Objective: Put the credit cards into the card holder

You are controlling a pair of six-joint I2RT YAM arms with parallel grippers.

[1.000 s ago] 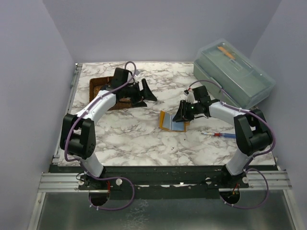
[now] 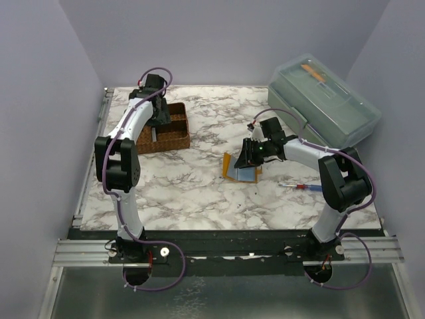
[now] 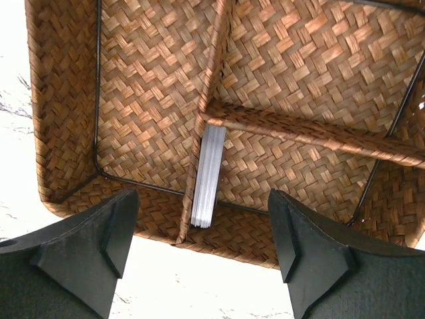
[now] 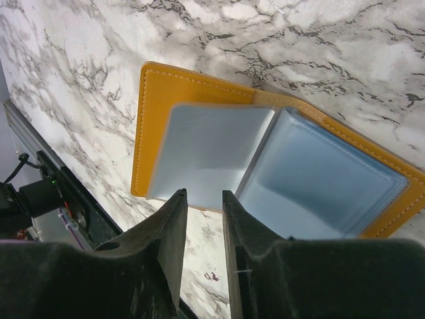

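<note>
A thin grey-white stack of cards (image 3: 208,176) stands on edge against a divider in the woven basket (image 3: 265,254); from above it shows as a pale strip (image 2: 153,134). Over that basket my left gripper is part open, its fingers on either side of the stack and touching nothing visible. The orange card holder (image 4: 152,100) lies opened on the table, with clear bluish sleeves (image 4: 305,169). My right gripper hovers at the holder's near edge, its fingers apart by a narrow gap and no card between them.
At the back right sits a large clear lidded box (image 2: 324,100). A blue-and-red pen-like item (image 2: 302,187) lies right of the holder. Between basket and holder, the marble table (image 2: 186,189) is bare.
My left gripper has swung leftward from the middle of the table to over the basket, turning and closing somewhat. The right gripper came slightly left.
</note>
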